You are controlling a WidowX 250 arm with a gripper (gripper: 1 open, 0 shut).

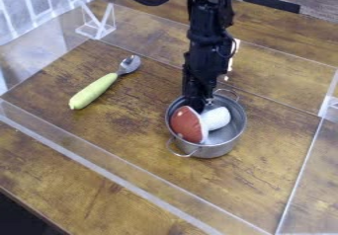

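Note:
A metal pot (227, 148) with wire handles holds a toy mushroom with a red cap (187, 123) and a white stem (215, 117). The black arm comes down from the top, and its gripper (199, 95) is at the pot's back rim, partly over it. Its fingers are dark and small, so how far apart they stand cannot be told. A metal spoon with a pale green handle lies to the left.
The wooden table (93, 170) is clear at the front left and along the right side. A small white item (231, 54) sits behind the arm on the right. A clear structure stands at the back left.

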